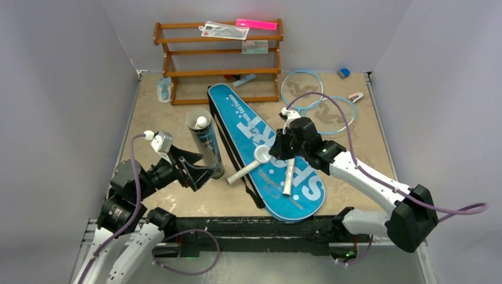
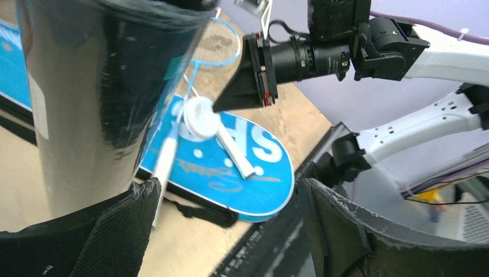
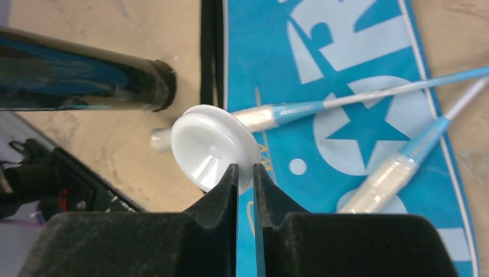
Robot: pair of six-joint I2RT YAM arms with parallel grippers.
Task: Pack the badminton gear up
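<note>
A white round cap (image 3: 210,144) is pinched at its rim by my right gripper, raised above the blue racket bag (image 1: 228,100). Beside the tall shuttlecock tube (image 1: 207,145), which stands with a white shuttlecock (image 1: 202,122) showing at its open top, my left gripper (image 1: 204,167) is open and holds nothing. In the left wrist view the tube (image 2: 86,109) rises beyond the left finger. Two rackets lie with their handles across the bag: one white handle (image 1: 243,171) points toward the tube, the other (image 1: 288,180) toward the front edge.
At the back stands a wooden rack (image 1: 219,73) with small packages on it. The racket heads (image 1: 302,87) rest at the back right, near a small blue object (image 1: 343,73). Bare table lies left of the tube.
</note>
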